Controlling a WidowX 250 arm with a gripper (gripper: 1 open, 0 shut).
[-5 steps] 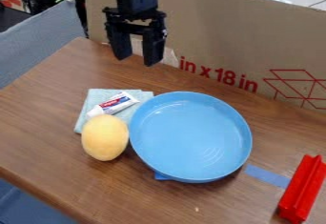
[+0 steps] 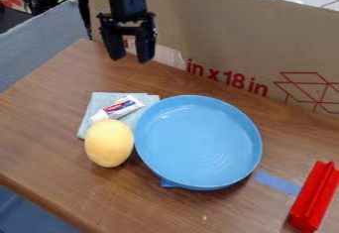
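My gripper [image 2: 130,47] hangs open at the top left, in front of the cardboard backdrop, above and behind the objects on the table, with nothing visible between its fingers. A blue plate [image 2: 199,141] lies in the middle of the wooden table. Left of it are a toothpaste tube [image 2: 118,108] on a pale folded cloth [image 2: 145,103] and a yellow oval object [image 2: 109,143], in front of the tube.
A red object [image 2: 312,195] lies at the right edge. Blue tape [image 2: 276,184] is on the table beside the plate. Cardboard [image 2: 239,44] stands along the back. The table's back left [image 2: 66,93] is clear.
The gripper has shifted a little to the left over the last second. The objects on the table have not moved.
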